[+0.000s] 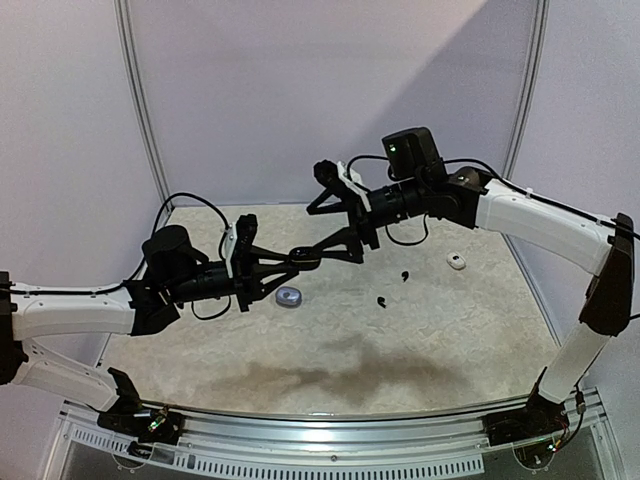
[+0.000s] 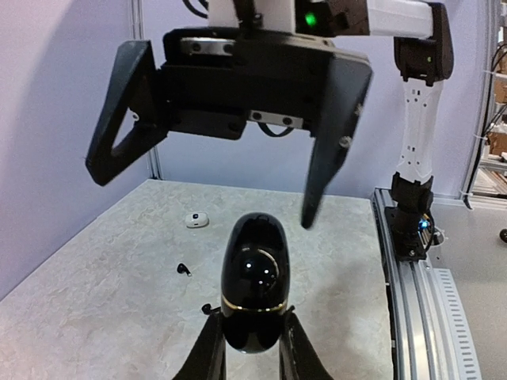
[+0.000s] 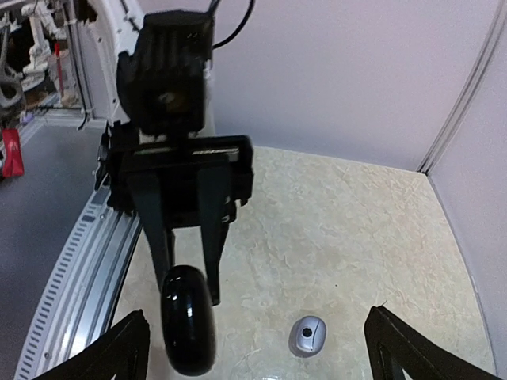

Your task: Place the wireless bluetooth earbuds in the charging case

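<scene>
A glossy black charging case (image 2: 257,265) with a thin gold seam is held in the air, my left gripper (image 1: 296,270) shut on its near end. Its lid looks closed. My right gripper stands open, its fingers (image 3: 119,348) wide apart, with the case in front of it and left of the middle between them. In the top view one right finger overlaps the case; whether they touch I cannot tell. Two black earbuds lie apart on the table: one earbud (image 1: 381,301) nearer the front, another earbud (image 1: 405,275) farther back.
A grey-blue oval case (image 1: 288,297) lies on the table below the left gripper. Farther right sits a small white case (image 1: 456,261). The front half of the table (image 1: 400,360) is clear.
</scene>
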